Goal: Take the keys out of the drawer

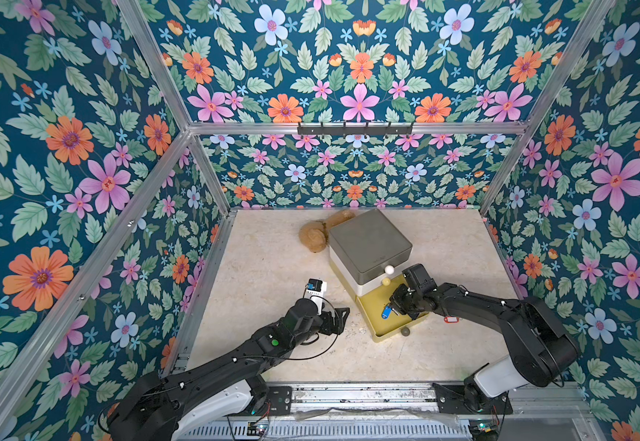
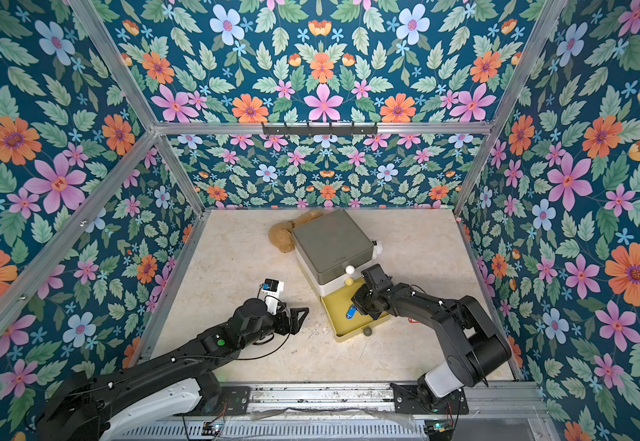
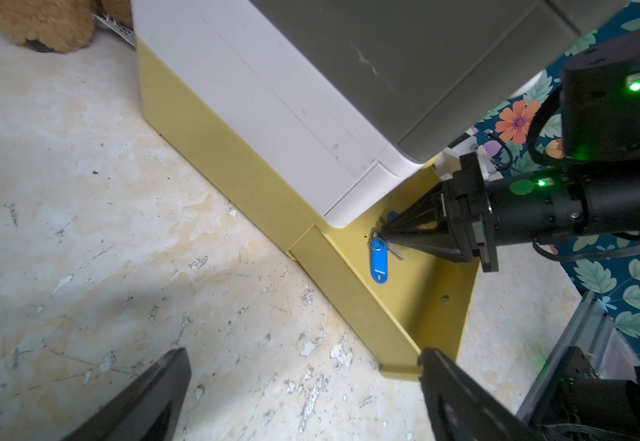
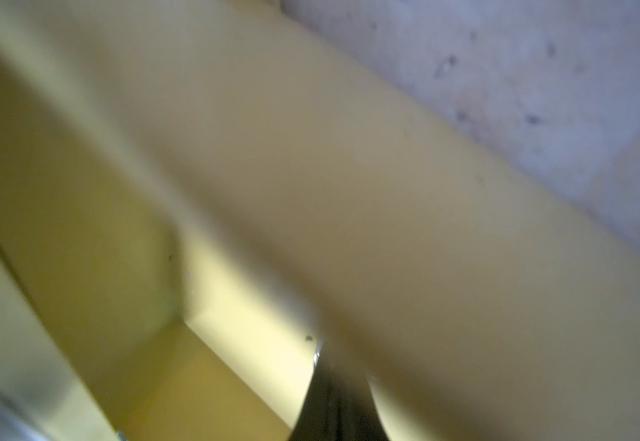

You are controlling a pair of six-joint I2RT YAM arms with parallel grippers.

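Note:
The blue-tagged keys (image 3: 378,261) lie on the floor of the pulled-out yellow drawer (image 3: 356,290). Their ring and metal keys show beside the tips of my right gripper, which reaches down into the drawer. In the right wrist view, that gripper's dark fingers (image 4: 338,404) are shut together with nothing visible between them; the blue tag is out of that view. From above, the tag (image 1: 386,311) sticks out left of the right gripper. My left gripper stands open and empty over the table, left of the drawer.
The grey-topped box (image 1: 371,246) stands behind the drawer, two round knobs near its front. A brown plush toy (image 1: 314,236) touches its left side. A red item (image 1: 450,319) sits right of the drawer. The front-left table is clear.

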